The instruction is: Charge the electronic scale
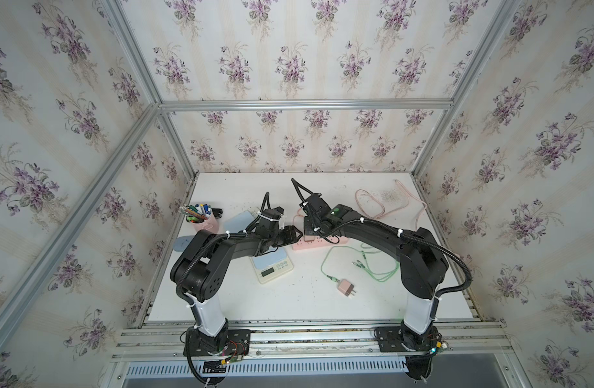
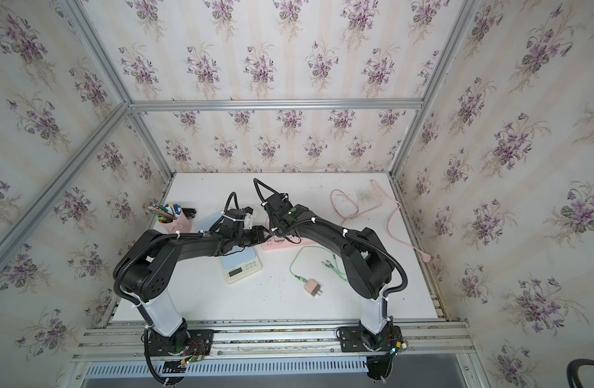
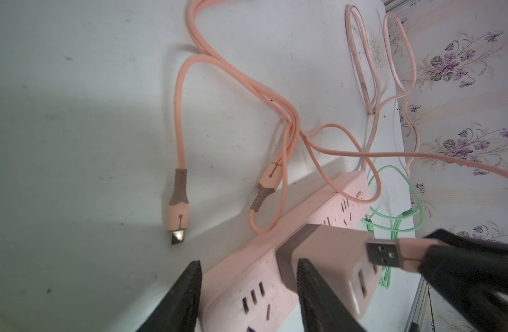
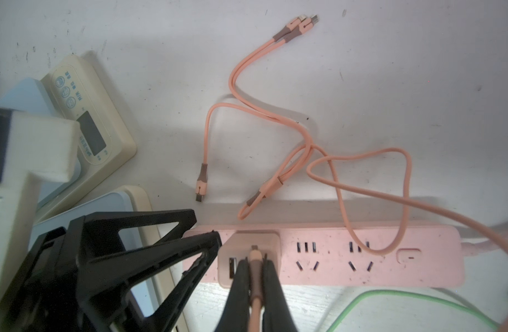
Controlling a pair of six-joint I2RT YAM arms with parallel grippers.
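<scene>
A pink charger block [image 3: 325, 254] is seated in the pink power strip [image 4: 331, 265]. My right gripper is shut on the USB plug [image 3: 383, 251] of the orange-pink cable. In the left wrist view, the plug's metal end overlaps the block's upper edge; whether they touch I cannot tell. Open slots show on the block's face. Over the strip's left end, my left gripper is open, one finger [image 3: 314, 293] close beside the block. The cable's small connector [image 3: 178, 221] lies loose on the table. One scale [image 1: 271, 268] has its display toward the front.
Behind the left arm lies a second scale [image 4: 93, 116]. A green cable [image 1: 377, 276] with a pink charger [image 1: 346, 287] rests at front right. The pen cup [image 1: 207, 223] stands at back left. Both arms crowd closely over the strip.
</scene>
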